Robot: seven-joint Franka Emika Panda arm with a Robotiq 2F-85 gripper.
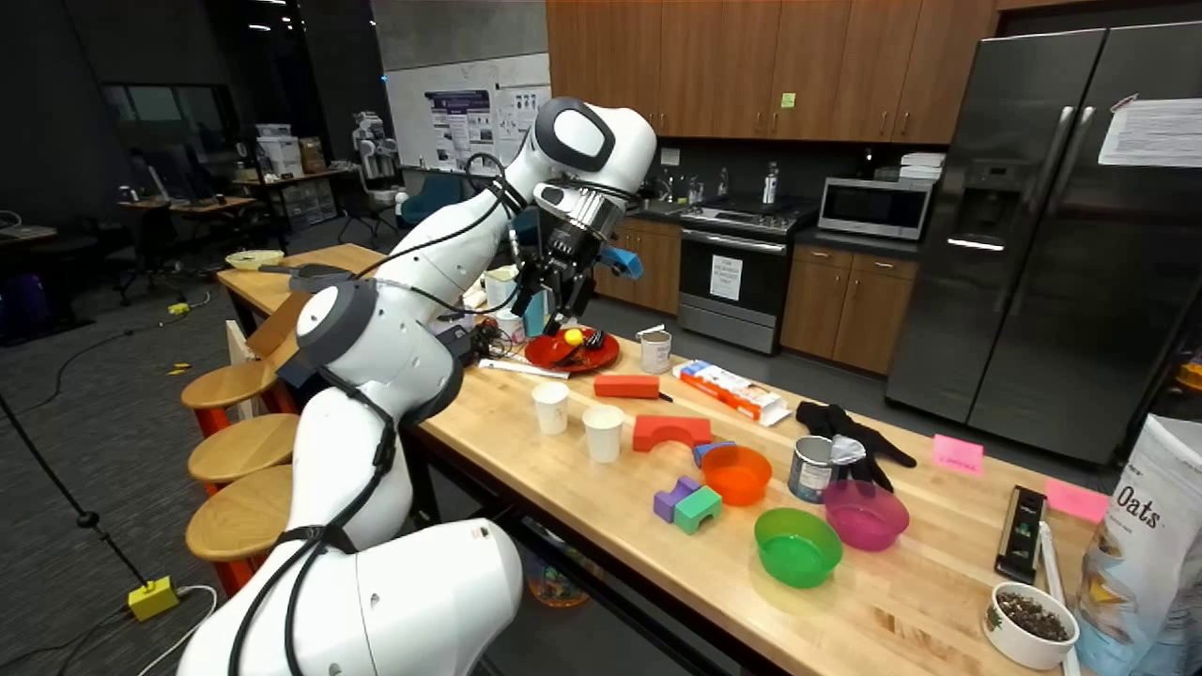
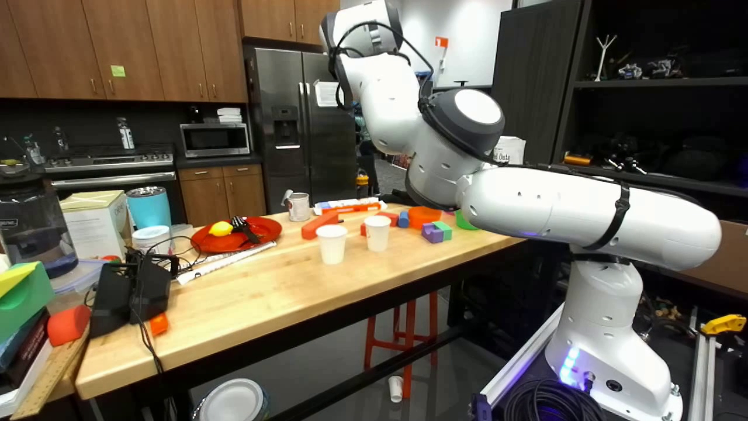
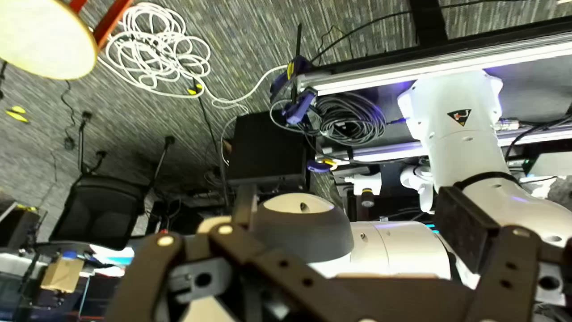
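My gripper (image 1: 555,306) hangs high in the air, well away from the red plate (image 1: 610,354). In the wrist view the gripper has its two dark fingers wide apart, with nothing held between them. Behind that gap appear the arm's own white links and the floor. A yellow lemon (image 2: 221,228) and a black utensil (image 2: 242,227) rest on the plate. Two white cups (image 1: 551,407) stand upright on the table. The second exterior view does not show the gripper.
Red blocks (image 1: 671,430), an orange bowl (image 1: 737,474), a green bowl (image 1: 797,547) and a magenta bowl (image 1: 867,514) occupy the table's middle. A can (image 1: 655,350) stands beside the plate. Dark speakers (image 2: 112,294) and cables crowd the far end. Bare wood runs along the front edge.
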